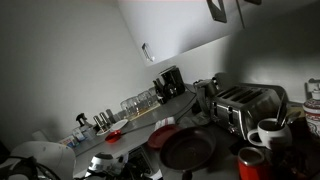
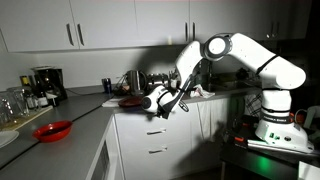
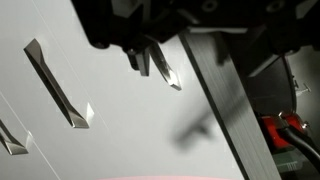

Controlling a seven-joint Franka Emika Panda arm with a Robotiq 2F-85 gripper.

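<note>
My gripper shows dark at the top of the wrist view, close to a metal handle (image 3: 170, 72) on a pale drawer front (image 3: 120, 130). Its fingers look open; whether the handle lies between them cannot be made out. Two more handles appear to the left, a middle handle (image 3: 55, 85) and a lower-left handle (image 3: 12, 142). In exterior view 2 the white arm (image 2: 250, 60) arches down to the white drawers (image 2: 135, 145) beneath the counter. Dark parts of the arm and gripper show at the bottom left of exterior view 1, with the fingertips unclear.
On the counter are a dark pan (image 1: 188, 148), a toaster (image 1: 242, 105), a white mug (image 1: 270, 133) and a red-topped can (image 1: 252, 158). A red bowl (image 2: 52, 131) sits on the left counter. Open floor (image 2: 215, 165) lies in front of the drawers.
</note>
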